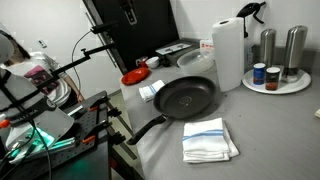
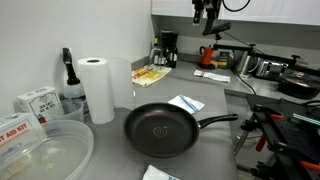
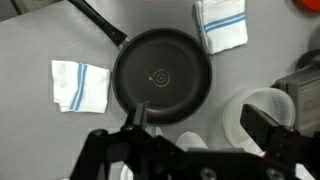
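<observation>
A black frying pan [image 1: 187, 98] lies on the grey counter with its handle toward the robot's base. A folded white cloth with blue stripes [image 1: 208, 141] is on one side of it, and a second striped cloth [image 1: 152, 91] is on the other. In the wrist view my gripper stands open above the pan [image 3: 162, 75], with nothing between its fingers. The two cloths [image 3: 81, 87] [image 3: 221, 22] flank the pan there. The gripper also hangs high above the counter in exterior view 2, clear of everything.
A paper towel roll [image 1: 229, 55] stands behind the pan. A white plate [image 1: 258, 88] with several shakers and mills is at the back right. A clear plastic bowl [image 2: 52, 150] and a red dish [image 1: 135, 76] are also out. Open counter surrounds the near cloth.
</observation>
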